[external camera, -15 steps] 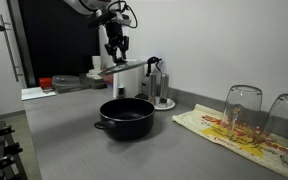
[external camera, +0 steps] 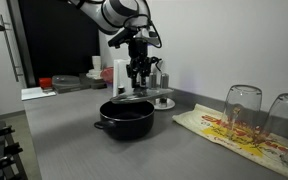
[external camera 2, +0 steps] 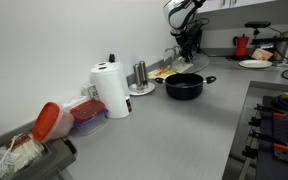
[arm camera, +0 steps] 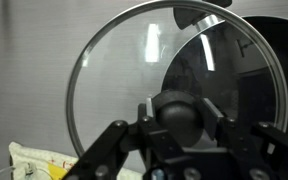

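Observation:
A black pot (external camera: 127, 121) with side handles stands on the grey table. Over it hangs a glass lid (external camera: 141, 97) with a metal rim, held level or nearly so by its dark knob. My gripper is shut on that round black knob (arm camera: 178, 113). In the wrist view the lid (arm camera: 112, 60) covers only part of the pot (arm camera: 246, 55), whose opening shows to the right, so the two are not centred. From the second exterior view, the pot (external camera 2: 187, 88) sits below the gripper; the lid is hard to make out there.
Two upturned glasses (external camera: 243, 108) stand on a yellow-and-white cloth (external camera: 209, 124) to the right. Shakers on a small plate (external camera: 164, 103) are close behind the pot. A white paper towel roll (external camera 2: 110, 88) stands along the wall. The table's front is clear.
The arm has carried the lid to the right and downward, from behind and above the pot to just over it. The pot has stayed in place.

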